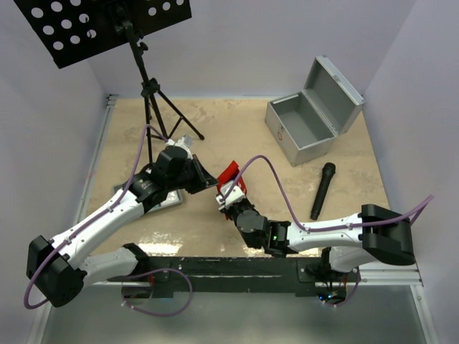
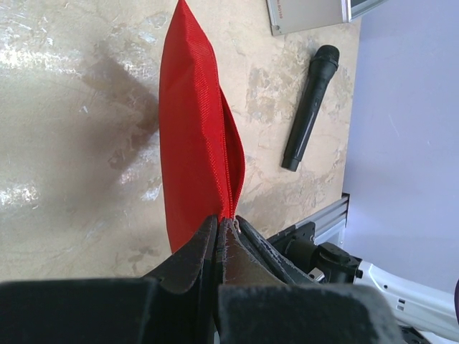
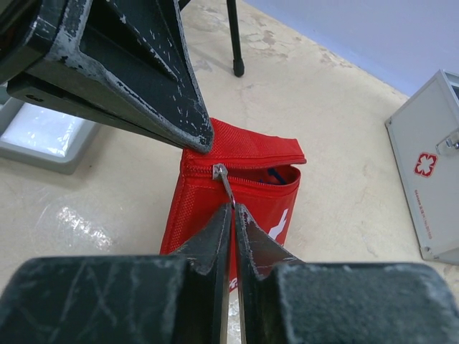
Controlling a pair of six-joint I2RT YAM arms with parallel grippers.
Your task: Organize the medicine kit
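Observation:
A red zip pouch (image 1: pixel 229 172) hangs between my two arms, tilted up off the table. In the left wrist view my left gripper is shut on one end of the pouch (image 2: pixel 188 136). From the right wrist view, the left fingers (image 3: pixel 190 129) pinch the pouch's top corner beside the zipper. The zipper stands partly open, with a dark gap inside. My right gripper has its fingertips close together at the end of the metal zipper pull (image 3: pixel 224 179); whether they clamp it cannot be made out.
An open silver case (image 1: pixel 297 136) with a red cross mark stands empty at the back right. In front of it lies a black microphone (image 1: pixel 323 190). A grey tray (image 1: pixel 172 198) sits partly under the left arm. A black music stand (image 1: pixel 149 89) rises at the back left.

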